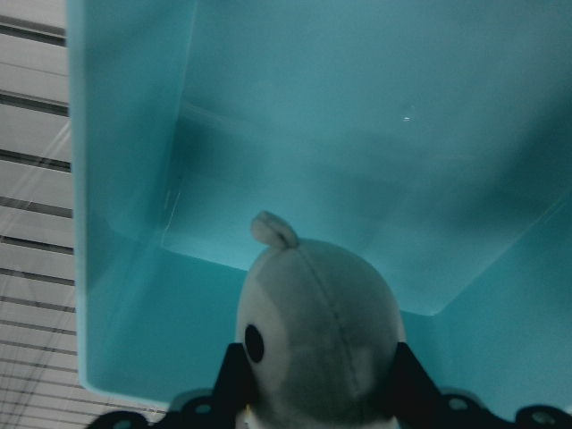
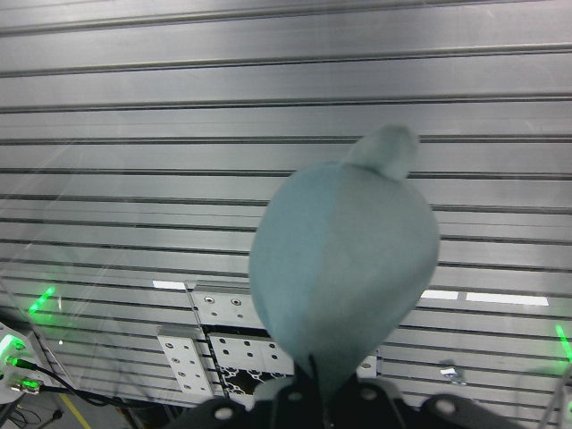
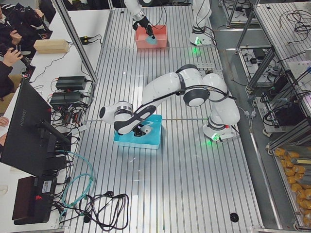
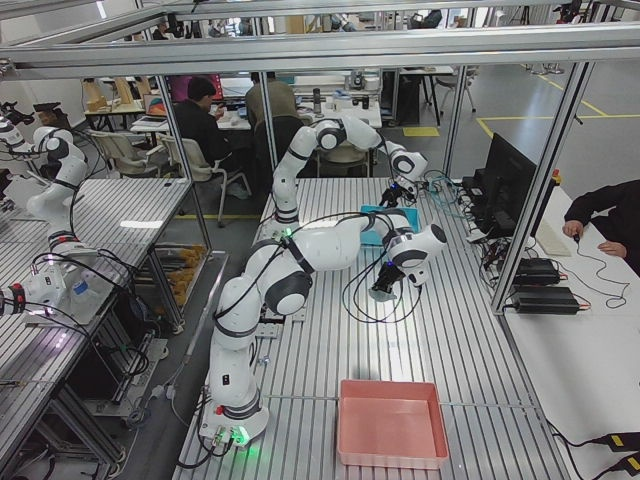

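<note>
In the left wrist view my left gripper is shut on a grey plush toy (image 1: 317,304) with a black eye and small top tab, held over the inside of the blue tray (image 1: 375,134). The camera left view shows it low in that tray (image 3: 154,141), partly hidden by the arm. In the right wrist view my right gripper is shut on a pale blue-grey plush toy (image 2: 344,250). The camera right view shows this toy (image 4: 382,292) raised above the rail surface, beyond the pink tray (image 4: 390,420).
Coiled cables (image 3: 109,213), a monitor (image 3: 26,131) and power boxes (image 3: 68,99) line one side of the workspace. An aluminium frame post (image 4: 540,185) stands beside it. The slatted surface between the two trays is largely clear.
</note>
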